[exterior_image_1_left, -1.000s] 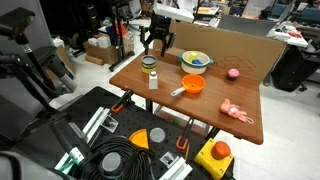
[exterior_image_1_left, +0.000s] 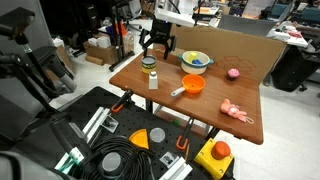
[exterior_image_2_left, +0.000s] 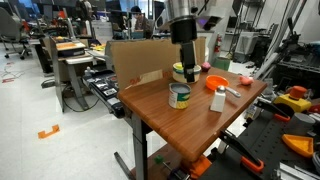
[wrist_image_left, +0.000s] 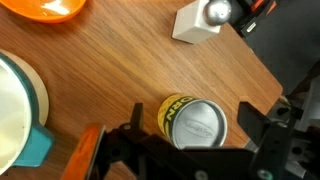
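Observation:
A can with a yellow label and a silvery top (exterior_image_1_left: 149, 66) stands upright near the left end of the wooden table; in the wrist view the can (wrist_image_left: 198, 124) lies between my fingers. My gripper (exterior_image_1_left: 155, 53) is open above the table, pointing down. From the side, the gripper (exterior_image_2_left: 186, 57) hangs higher than the can (exterior_image_2_left: 179, 97), with air between them. Nothing is held. A small white bottle with a grey cap (wrist_image_left: 195, 22) is close by the can.
An orange bowl (exterior_image_1_left: 193, 84), a pale bowl with yellow contents (exterior_image_1_left: 196, 68), a pink toy (exterior_image_1_left: 236, 111) and a small reddish round thing (exterior_image_1_left: 233, 73) share the table. A cardboard panel (exterior_image_1_left: 245, 62) stands along its back. The table's right part has free room.

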